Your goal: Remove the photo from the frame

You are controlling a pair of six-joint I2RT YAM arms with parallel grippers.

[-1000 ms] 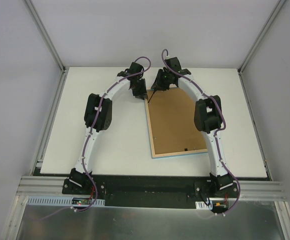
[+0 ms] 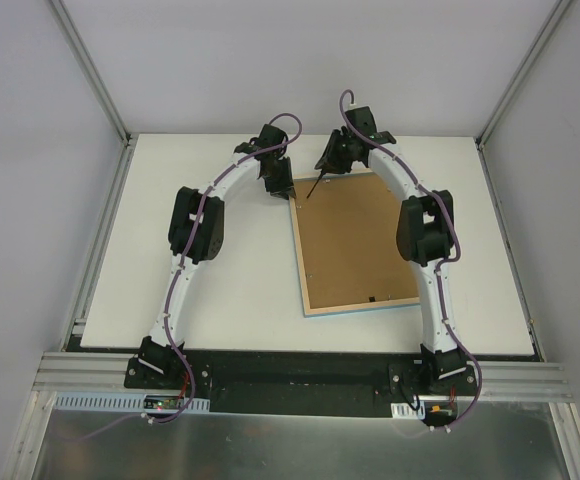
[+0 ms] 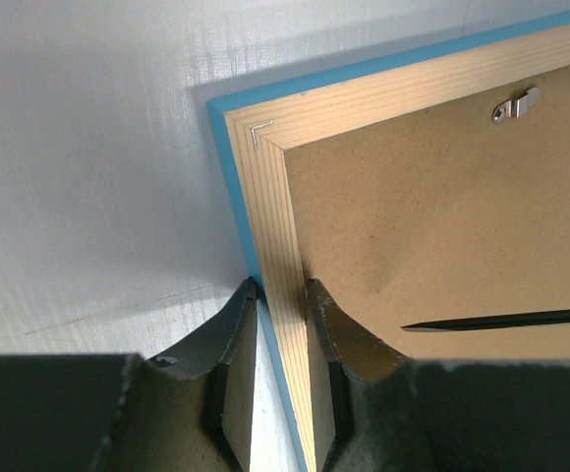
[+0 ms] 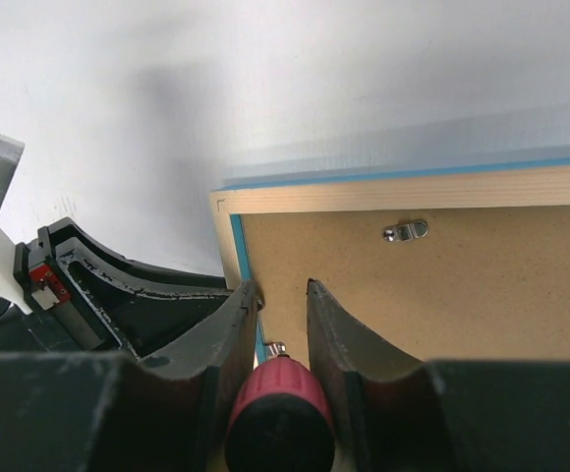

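Note:
The photo frame (image 2: pixel 298 250) lies back side up, light wood with a blue outer edge. Its brown backing board (image 2: pixel 350 240) is in place; any photo is hidden beneath. My left gripper is shut on the frame's left bar near the far corner. My right gripper is shut on a tool with a red and black handle (image 4: pixel 281 398). That tool's thin dark shaft (image 3: pixel 501 321) reaches over the board, its tip free of any clip. A metal clip (image 4: pixel 405 231) by the far bar lies roughly along it. Another clip (image 4: pixel 276 349) by the left bar is partly hidden.
Bare white table (image 2: pixel 210 300) spreads to the left of the frame and in front of it. A small black piece (image 2: pixel 372 299) sits on the board by the near bar. Both grippers are close together at the frame's far left corner.
My right gripper has moved right with the tool, drawing its tip away from the left bar onto the open board. The left gripper and the frame have stayed put.

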